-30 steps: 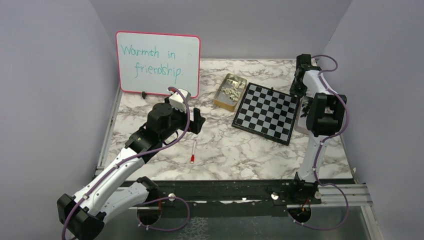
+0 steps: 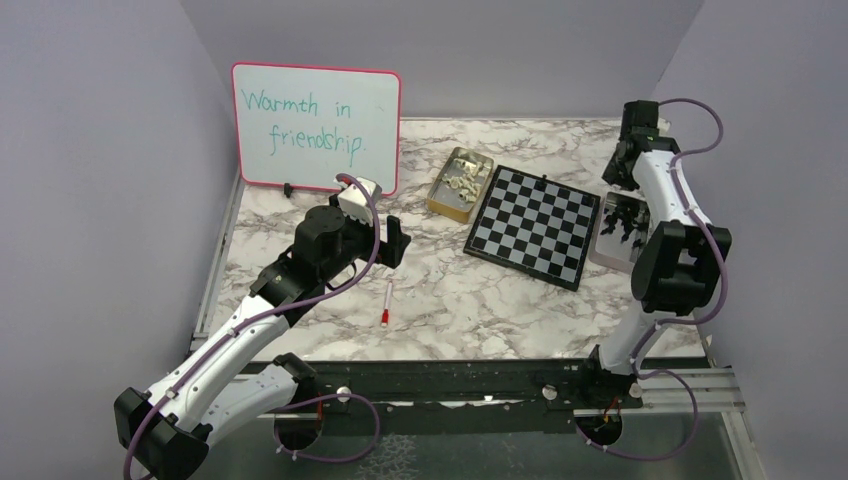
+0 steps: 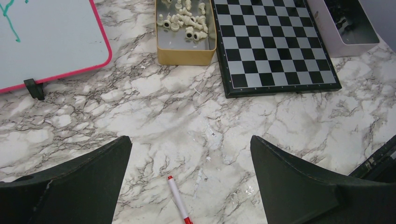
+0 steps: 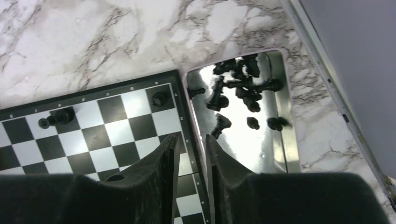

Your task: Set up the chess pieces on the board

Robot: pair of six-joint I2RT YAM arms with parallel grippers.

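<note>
The chessboard (image 2: 530, 228) carries a few black pieces along its back edge, including a piece (image 4: 159, 99) at the corner and a taller one (image 4: 64, 116) farther along. Loose black pieces lie in the pale tray (image 4: 292, 158) right of the board; white pieces lie in the tan box (image 3: 186, 57). My right gripper hangs above the board's right side and tray, fingers slightly apart, with nothing seen between them. My left gripper stands open and empty over the table, left of the board.
A whiteboard (image 2: 316, 126) stands at the back left. A marker (image 2: 387, 302) lies on the front left table. The table in front of the board is clear. Walls border the right and back.
My right arm has risen and shifted right, away from the board's back right corner. The left arm has not moved.
</note>
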